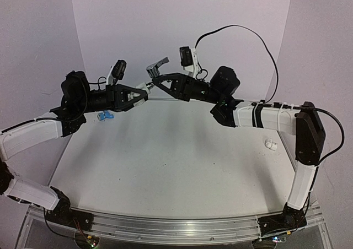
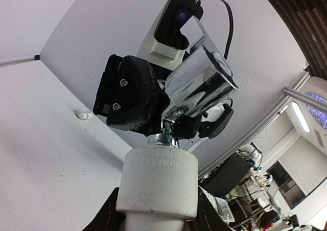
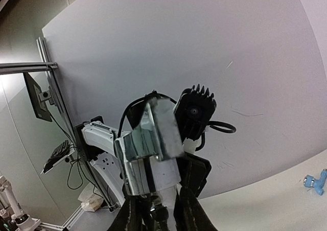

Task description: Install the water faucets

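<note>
Held up over the table, a chrome faucet [image 1: 154,69] with a lever handle is between the fingers of my right gripper [image 1: 156,80], which is shut on it. Facing it, my left gripper [image 1: 144,91] is shut on a white pipe fitting [image 2: 158,182]. In the left wrist view the faucet's narrow metal end meets the mouth of the fitting; how deep it sits inside cannot be told. The faucet body [image 3: 153,134] fills the middle of the right wrist view and hides the fitting there almost wholly.
A blue fitting [image 1: 105,115] lies at the table's far left. Another white fitting [image 1: 271,144] lies near the right edge. Most of the white table [image 1: 176,172] between them is bare. Walls stand close on both sides and behind.
</note>
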